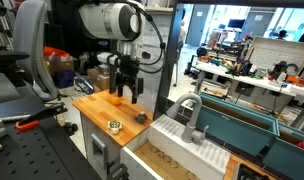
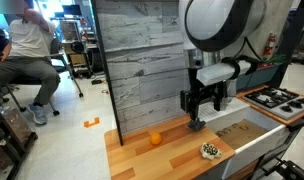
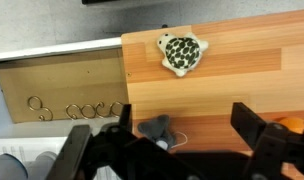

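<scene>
My gripper is open above the wooden counter, its two dark fingers wide apart with bare wood and a dark grey object showing between them. A white and black turtle-shaped toy (image 3: 181, 50) lies on the wood beyond the fingertips in the wrist view. Close to the left finger is a dark grey, soft-looking object (image 3: 155, 129), partly hidden at the bottom. An orange round item (image 3: 292, 124) sits by the right finger. From the second exterior side, the gripper (image 2: 202, 101) hangs clear above the counter, with the turtle toy (image 2: 210, 151) nearer the front edge.
An open drawer (image 3: 57, 75) with several small rings borders the counter. The sink faucet (image 1: 193, 104) rises beside the grey object. A grey plank wall (image 2: 142, 85) stands behind the counter. Bare wood lies between the toy and the orange item.
</scene>
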